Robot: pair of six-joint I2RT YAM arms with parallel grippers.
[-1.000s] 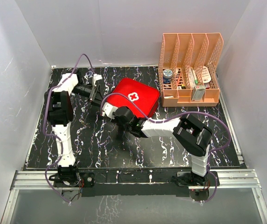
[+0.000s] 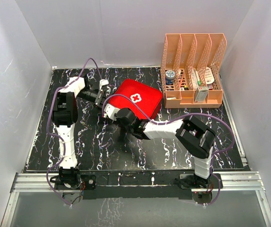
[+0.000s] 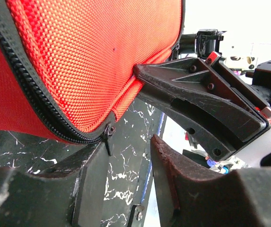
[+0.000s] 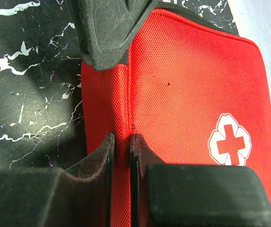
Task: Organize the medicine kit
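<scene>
The red medicine kit point(image 2: 140, 94) with a white cross lies mid-table in the top view. My right gripper is shut on its red fabric edge, beside the zipped seam. In the left wrist view, a zipper pull point(image 3: 109, 135) hangs from the black zipper at the kit's corner. My left gripper is part open around the pull's lower end, with the pull near the left finger; whether it touches cannot be told. The right gripper's body appears just beyond it, against the kit.
A peach organizer point(image 2: 188, 99) with several compartments holding small boxes and a jar stands at the back right. Bare dark marble table point(image 2: 92, 151) lies in front and to the left.
My left arm has moved slightly toward the front and right, closer to the kit's corner. The right arm and the kit show no visible movement.
</scene>
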